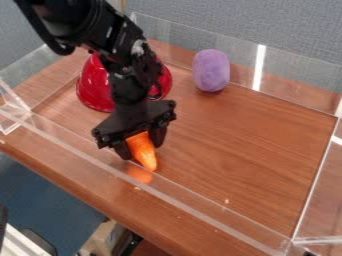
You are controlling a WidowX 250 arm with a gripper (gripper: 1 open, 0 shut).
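My black gripper is lowered over an orange carrot near the front left of the wooden surface, its fingers around the carrot's upper part; whether they grip it is hard to tell. Behind the arm sits a red bowl, partly hidden by it. A purple oval object, like an eggplant, lies at the back.
Clear low walls edge the wooden surface, with the front one close beside the carrot. The middle and right of the surface are free.
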